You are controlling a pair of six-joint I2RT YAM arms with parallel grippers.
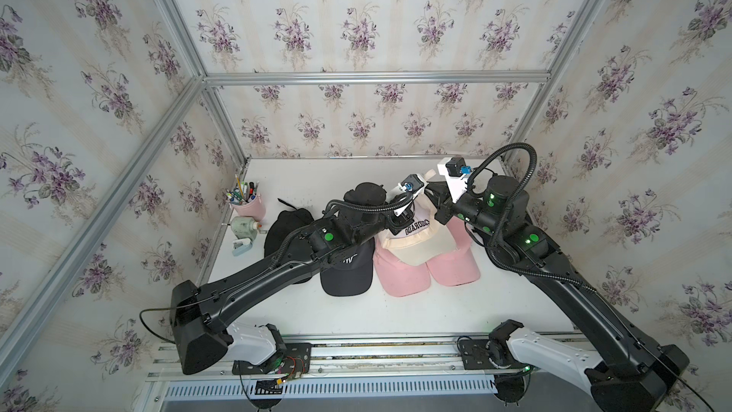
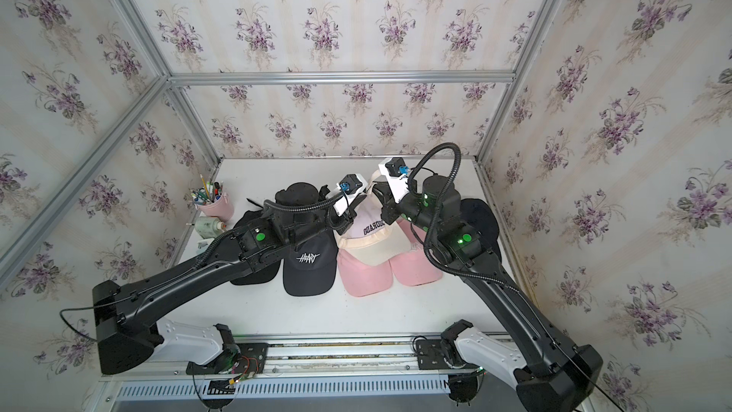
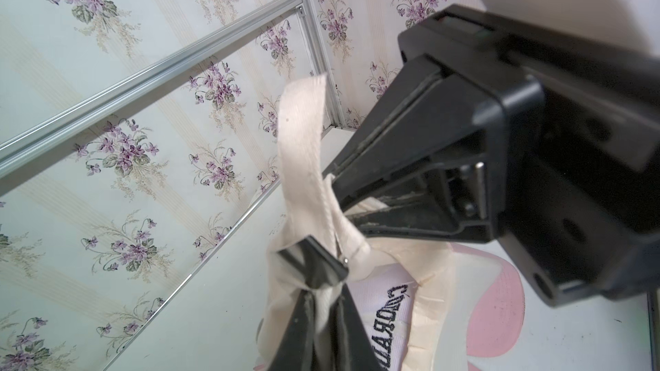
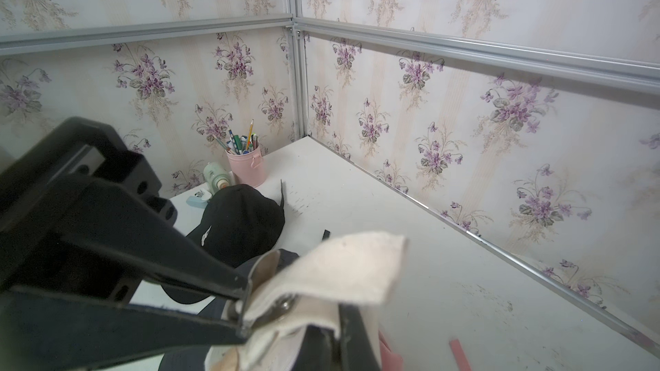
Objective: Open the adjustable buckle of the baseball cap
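The cream and lilac baseball cap (image 1: 415, 244) lies brim toward me, its back strap (image 3: 302, 144) pulled up. In the left wrist view the strap stands upright beside the right gripper's fingers (image 3: 385, 151), which are shut where they meet it. Seen from its own camera, my right gripper has the strap's pale end over its fingertips. A shiny metal buckle (image 4: 264, 271) shows by my left gripper, whose fingertips stand somewhat apart around buckle and strap. Strap cloth also passes between the left fingers. Whether they press on it is unclear.
Two pink caps (image 1: 400, 278) lie partly under the cream one. Dark caps (image 1: 347, 278) are on the left and another (image 2: 480, 221) on the right. A pink pen cup (image 4: 247, 165) stands at the back left. The table's front strip is free.
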